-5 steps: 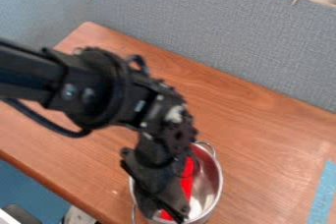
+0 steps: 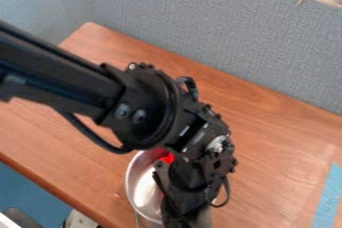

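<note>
The black arm reaches in from the left, and its gripper [image 2: 190, 198] is low over a steel pot [image 2: 139, 183] near the front edge of the wooden table. The arm covers most of the pot. A small bit of a red object [image 2: 166, 157] shows inside it, behind the gripper. The fingertips are dark and partly hidden, so I cannot tell how the fingers stand or whether anything is between them.
The wooden table [image 2: 274, 158] is clear on the right, apart from a light blue strip [image 2: 327, 195] near the right edge. Grey padded walls [image 2: 214, 32] border the back and left.
The arm has shifted right and now covers much more of the pot and the red object, which showed clearly beside the gripper before.
</note>
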